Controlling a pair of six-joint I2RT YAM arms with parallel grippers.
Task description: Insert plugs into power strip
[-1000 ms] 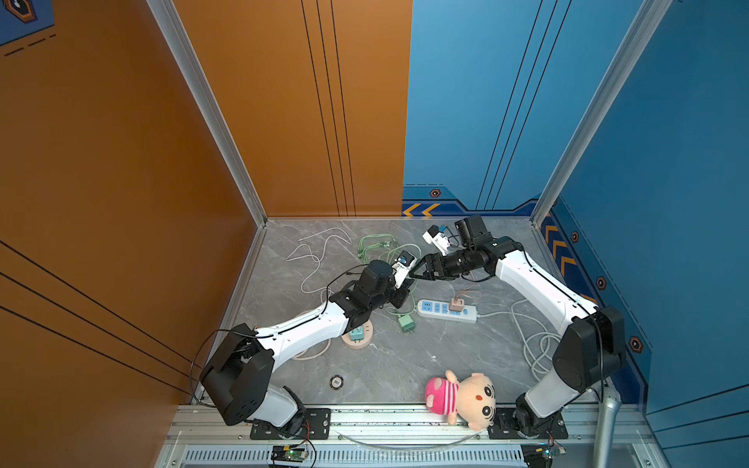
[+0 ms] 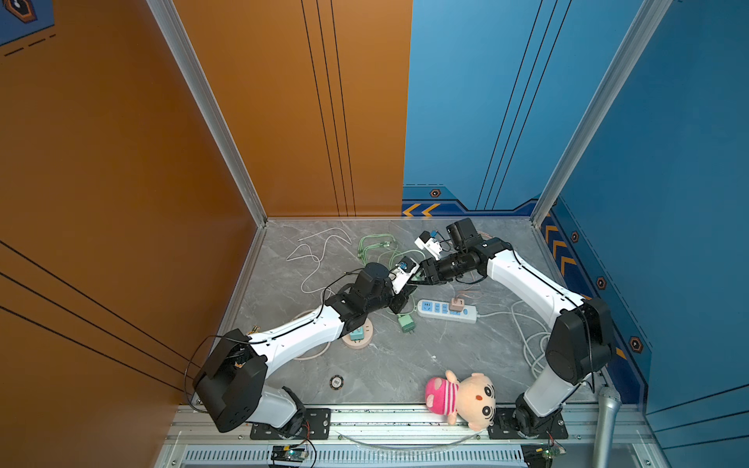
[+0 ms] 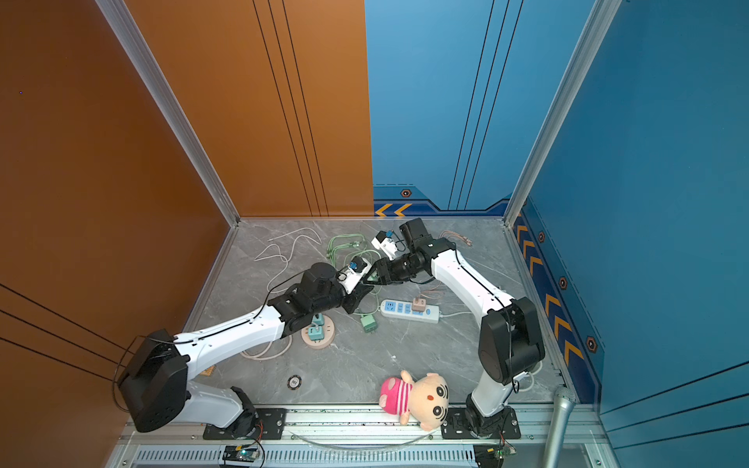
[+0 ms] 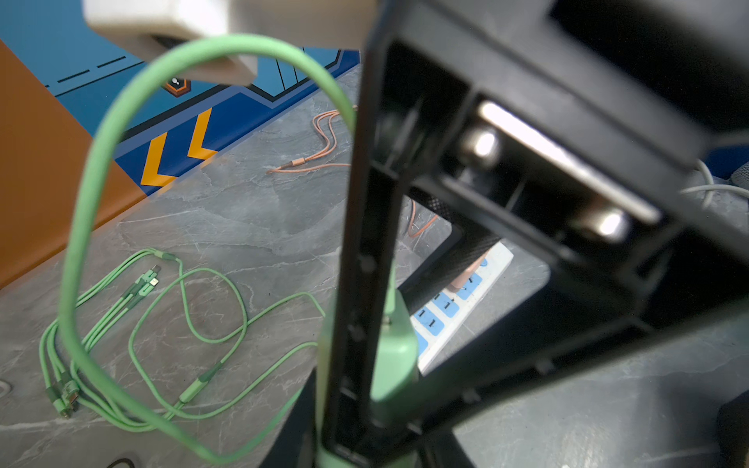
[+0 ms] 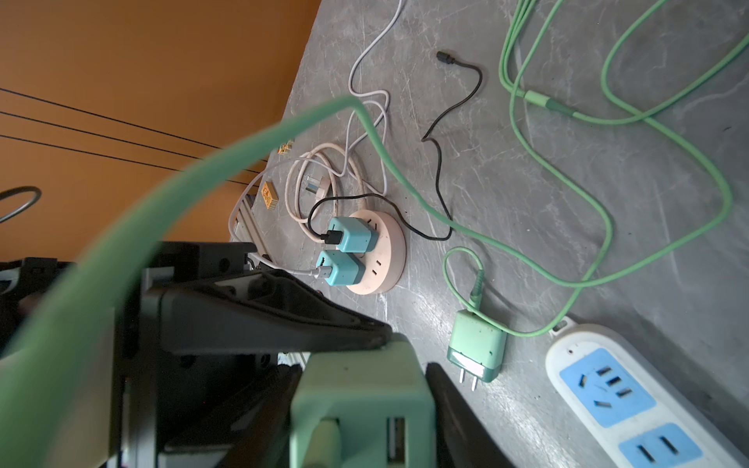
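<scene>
A green charger plug (image 5: 362,390) with a green cable is between my two grippers, above the table. My left gripper is shut on it; one of its black fingers (image 5: 273,319) lies along the plug's side in the right wrist view. The blurred fingers of my right gripper flank the same plug; whether they press on it cannot be told. A second green charger (image 5: 477,339) lies on the table, prongs showing, left of the white power strip (image 5: 573,343). One pink plug (image 2: 456,303) sits in that strip; blue sockets beside it are free.
A round pink power strip (image 5: 390,253) holds two teal plugs (image 5: 341,267) on the left. Loose green cables (image 4: 187,343) and white cables cover the back. A plush doll (image 2: 472,397) lies at the front edge. Bare table (image 2: 390,366) lies between doll and strip.
My right gripper has moved slightly left, closing in on the left one. The left gripper has shifted a little lower in the view. The strip and the chargers on the table have not moved.
</scene>
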